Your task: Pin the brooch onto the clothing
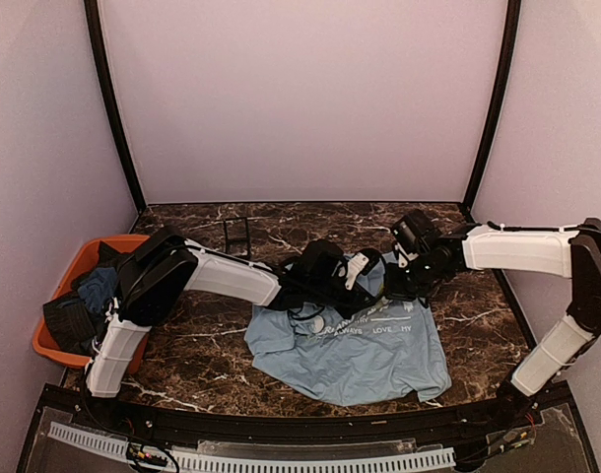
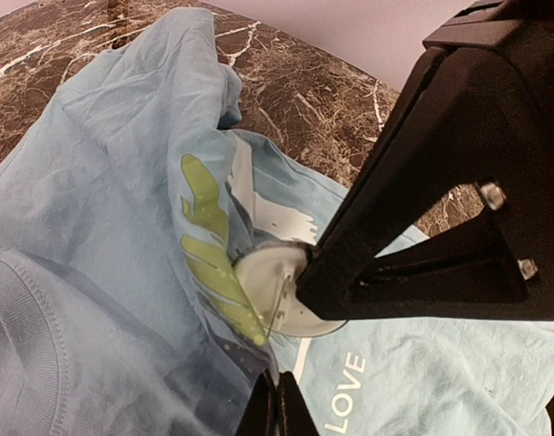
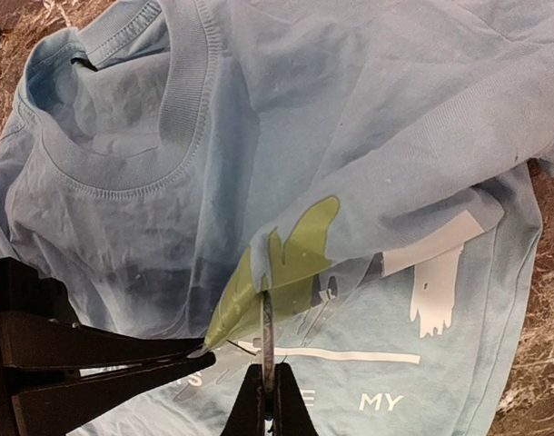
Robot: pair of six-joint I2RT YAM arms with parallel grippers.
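Observation:
A light blue shirt (image 1: pixel 379 365) with printed lettering lies on the marble table. My left gripper is shut on a raised fold of it, beside the green leaf print (image 2: pixel 204 195). In the left wrist view, a round pale brooch (image 2: pixel 272 272) stands against that fold, gripped by my right gripper, which reaches in from the right. Seen edge-on in the right wrist view, the brooch (image 3: pixel 267 336) rises from the shut tips of my right gripper to the green print. Whether its pin passes through the cloth cannot be seen.
An orange bin (image 1: pixel 46 340) with dark cloth inside stands at the far left. A small black frame (image 1: pixel 237 236) sits behind the left arm. Both grippers are close together over the shirt's upper part; its lower part is clear.

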